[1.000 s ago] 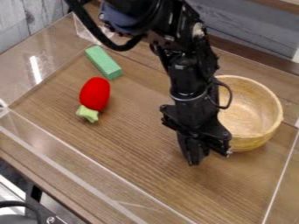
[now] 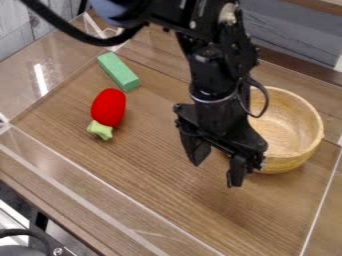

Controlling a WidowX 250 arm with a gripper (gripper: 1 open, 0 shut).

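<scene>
My black gripper [image 2: 214,156] hangs low over the middle of the wooden table, open, its fingers beside the left side of a pale round bowl [image 2: 291,130]; whether anything sits between them is hard to see. A red object [image 2: 108,104] with a small pale green piece [image 2: 100,129] under it lies left of the gripper. A green block [image 2: 118,71] lies at the back left.
The bowl takes up the right side of the table [image 2: 160,210]. The front and left front of the wooden surface are clear. A dark cable runs at the lower left corner.
Over the last second my gripper has risen slightly and turned or opened a little. The bowl, red object and green block have not visibly moved.
</scene>
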